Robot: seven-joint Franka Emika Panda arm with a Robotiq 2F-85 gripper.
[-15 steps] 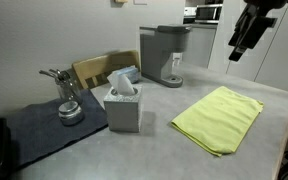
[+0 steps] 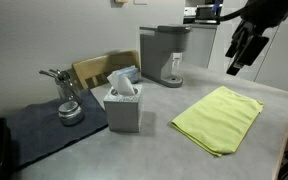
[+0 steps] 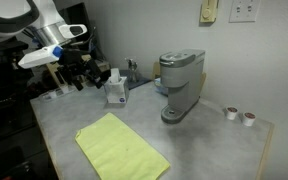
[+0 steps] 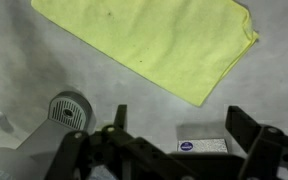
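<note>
My gripper [image 3: 89, 84] hangs in the air above the table, its fingers apart. The wrist view shows no object between its fingers. A yellow-green cloth [image 2: 219, 120] lies spread out nearly flat on the table, below the gripper and apart from it. In the wrist view the cloth [image 4: 164, 40] fills the upper middle, and one corner is slightly rumpled. A grey tissue box [image 2: 123, 110] with white tissue sticking out stands left of the cloth in exterior view 1; its edge shows low in the wrist view.
A grey coffee machine [image 3: 182, 82] stands behind the cloth. Two small pods [image 3: 249, 119] sit near the wall. A dark mat [image 2: 54, 131] holds a metal canister [image 2: 70, 112] at the left. Bare table surrounds the cloth.
My gripper sits slightly lower in exterior view 1 than a second ago. The cloth, tissue box and coffee machine have stayed put.
</note>
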